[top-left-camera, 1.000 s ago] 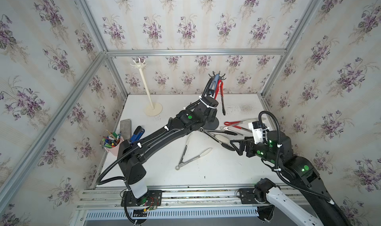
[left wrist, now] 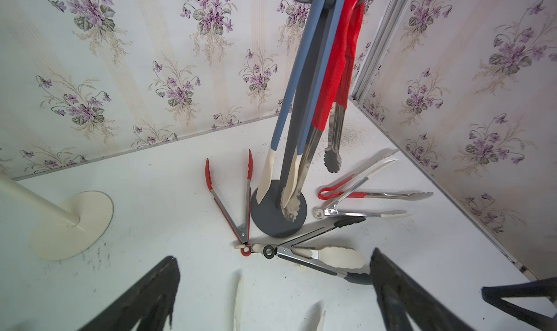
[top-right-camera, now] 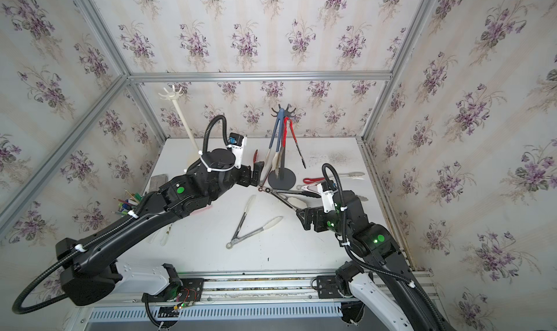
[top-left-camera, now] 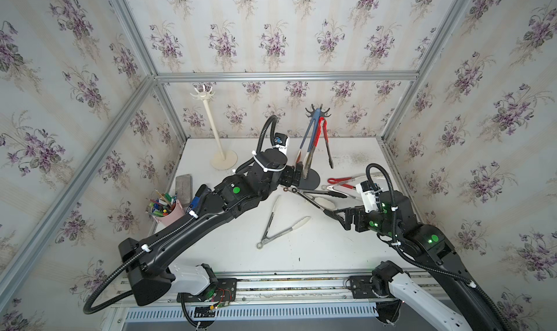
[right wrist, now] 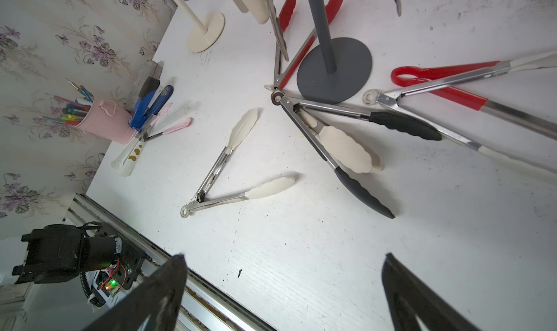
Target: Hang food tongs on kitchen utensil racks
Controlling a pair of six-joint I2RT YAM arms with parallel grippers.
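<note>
Blue-handled tongs (left wrist: 294,81) and red-handled tongs (left wrist: 333,81) hang from the hooks of the dark grey rack (left wrist: 269,223), dangling above its base. My left gripper (top-left-camera: 297,177) stands open to the left of that rack, nothing between its fingers. Beside the base lie black-tipped tongs (right wrist: 362,196), partly over beige-tipped tongs (right wrist: 346,148). Red-tipped tongs (left wrist: 210,177) spread open left of the base. White-tipped tongs (right wrist: 269,188) lie alone nearer the front. Open and empty, my right gripper (top-left-camera: 341,217) is close to the black-tipped tongs.
A cream rack (top-left-camera: 213,124) with bare hooks stands back left. More tongs, red-handled (right wrist: 464,98) and white-tipped (right wrist: 516,165), lie crossed at right. A pink cup (right wrist: 110,122) of pens occupies the left edge. The front right of the table is clear.
My left arm has drawn back leftward, away from the dark rack and its hanging tongs. The hanging red tongs swing. My right gripper has shifted slightly left.
</note>
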